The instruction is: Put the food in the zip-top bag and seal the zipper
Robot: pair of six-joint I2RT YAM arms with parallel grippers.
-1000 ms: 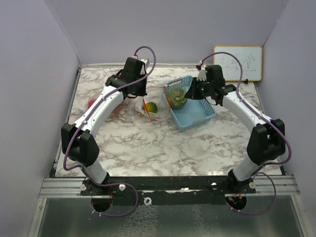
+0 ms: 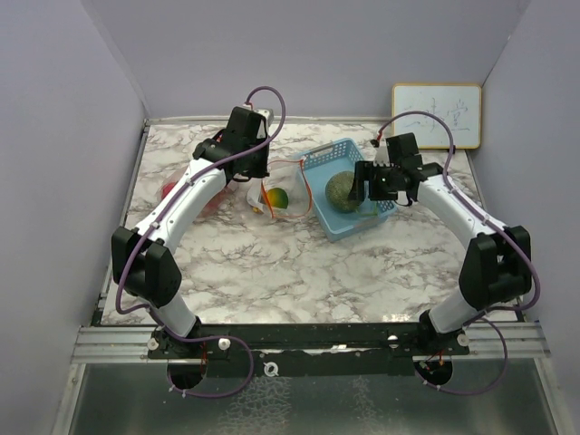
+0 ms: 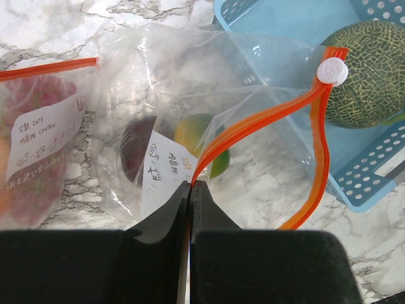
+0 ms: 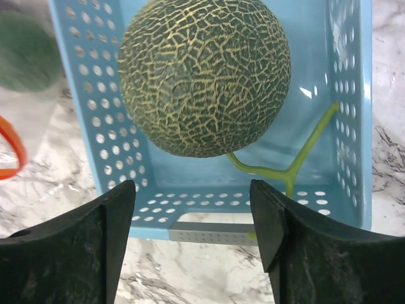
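A clear zip bag with orange zipper (image 3: 266, 117) lies open, holding a green-yellow mango (image 3: 193, 130) and a dark fruit (image 3: 136, 145). My left gripper is shut on the bag's orange zipper edge. A netted melon (image 4: 202, 76) rests in the blue basket (image 4: 348, 158), right of the bag. My right gripper is open above the basket's near end, beside the melon, nothing between its fingers. A thin green stem (image 4: 304, 152) lies in the basket.
A filled bag (image 3: 41, 139) lies left of the open bag. A whiteboard (image 2: 437, 115) stands at the back right. The front of the marble table is clear.
The melon has moved toward the front and right within the basket. My right gripper has shifted right and forward over it. The left arm has stayed still.
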